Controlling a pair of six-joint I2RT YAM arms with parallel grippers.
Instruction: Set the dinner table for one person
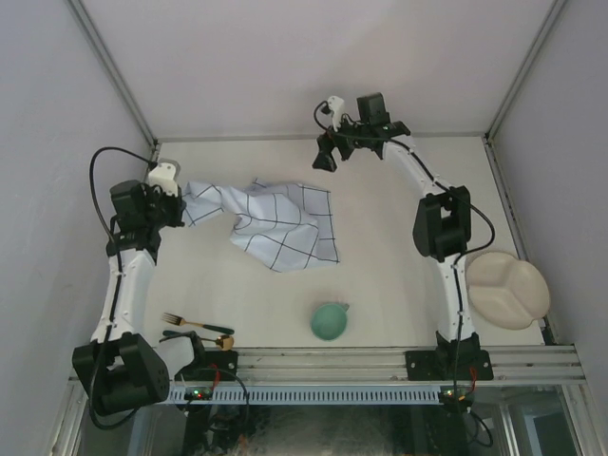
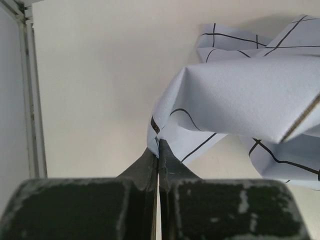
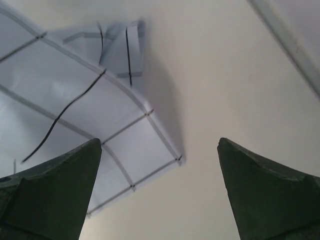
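A white cloth with dark grid lines (image 1: pixel 275 223) lies rumpled across the back left half of the table. Its left end is lifted and pinched by my left gripper, which is shut on a corner of the cloth near the table's left edge. From there the fabric rises in a fold toward the right in the left wrist view. My right gripper (image 1: pixel 325 154) is open behind the cloth's back right corner, with nothing held. In the right wrist view, part of the cloth (image 3: pixel 137 145) reaches between the spread fingers, lying below them.
A green cup (image 1: pixel 329 321) stands at the front middle. At the front left lie a fork (image 1: pixel 195 324) and other cutlery, partly beside the left arm's base. A beige divided plate (image 1: pixel 508 290) sits at the right edge. The table's right-centre is bare.
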